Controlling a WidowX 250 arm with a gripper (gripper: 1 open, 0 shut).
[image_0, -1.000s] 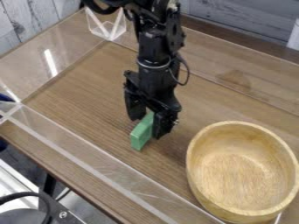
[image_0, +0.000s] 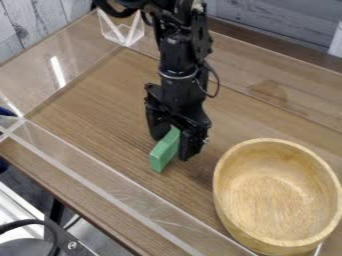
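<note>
My black arm hangs down from the top middle, with the gripper (image_0: 174, 138) low over the wooden table (image_0: 80, 100). A small green block (image_0: 163, 153) stands at the gripper, partly behind its dark fingers. I cannot tell whether the fingers are closed on it or only around it.
A large tan round bowl (image_0: 271, 195) fills the lower right. A clear plastic container (image_0: 122, 28) is at the top left. Black cables lie at the lower left corner, off the table's edge. The left and upper right of the table are clear.
The gripper and green block have shifted very slightly; otherwise the scene looks the same.
</note>
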